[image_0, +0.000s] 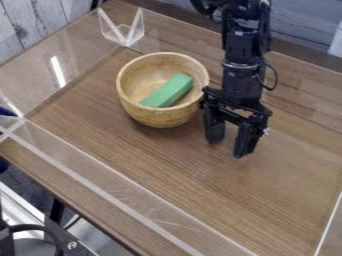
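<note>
The dark robot arm reaches down from the top of the view to my gripper (230, 136), whose black fingers point down low over the wooden tabletop (160, 200), just right of a tan bowl (140, 105). The gripper is open, and I see nothing held in it. A green block (170, 92) lies inside the bowl.
A clear container (122, 30) sits at the upper left. A dark cable or part (27, 240) shows at the lower left edge. The front and right of the table are clear.
</note>
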